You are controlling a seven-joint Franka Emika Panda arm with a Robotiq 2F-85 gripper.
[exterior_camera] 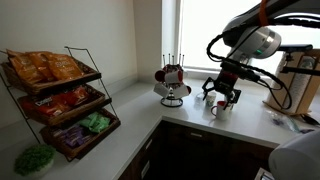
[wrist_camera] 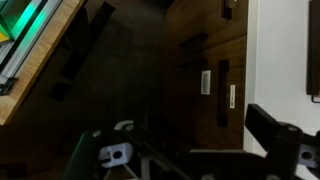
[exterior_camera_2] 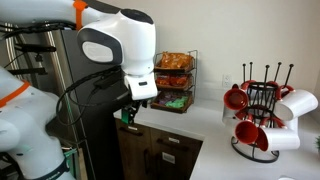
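My gripper [exterior_camera: 224, 102] stands open, with nothing between its fingers in the wrist view. In that view the two dark fingertips [wrist_camera: 262, 122] are wide apart, over dark cabinet fronts and floor. Exterior view 1 places it in front of the counter's right part, overlapping a white mug [exterior_camera: 221, 113] in the picture; whether they touch I cannot tell. Red-and-white mugs [exterior_camera_2: 277, 138] hang on a black wire rack [exterior_camera_2: 263, 96]. Exterior view 2 has the gripper [exterior_camera_2: 130, 113] low beside the counter, left of the rack.
A tiered rack of snack bags [exterior_camera: 62, 98] and a green plant [exterior_camera: 34, 158] stand on the left counter. The white countertop [exterior_camera: 125, 130] between them and the mug rack is bare. Dark drawers [exterior_camera_2: 165, 150] lie below. A green patch [wrist_camera: 8, 22] shows past a wooden edge.
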